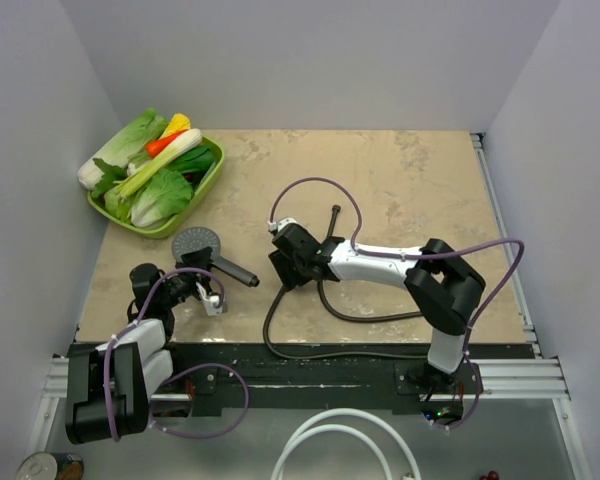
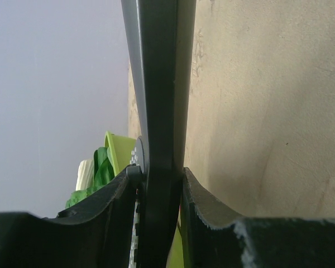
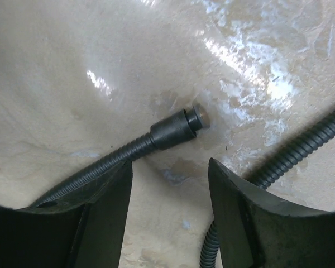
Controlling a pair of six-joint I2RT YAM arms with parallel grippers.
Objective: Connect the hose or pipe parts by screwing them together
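At the left of the table lies a shower head (image 1: 196, 240), its dark handle (image 2: 159, 100) filling the left wrist view between the fingers of my left gripper; whether they grip it tightly is hard to tell. My right gripper is open above the black hose (image 3: 123, 156), whose end fitting (image 3: 173, 129) lies just beyond the fingertips, with nothing held. Another stretch of hose (image 3: 301, 145) runs at the right of that view. In the top view the right arm hides part of the hoses.
A green tray (image 1: 195, 200) of vegetables sits at the back left. The back middle and right of the table (image 1: 420, 175) are clear apart from the hose end. Grey walls stand on three sides; white hose loops (image 1: 340, 415) lie below the front edge.
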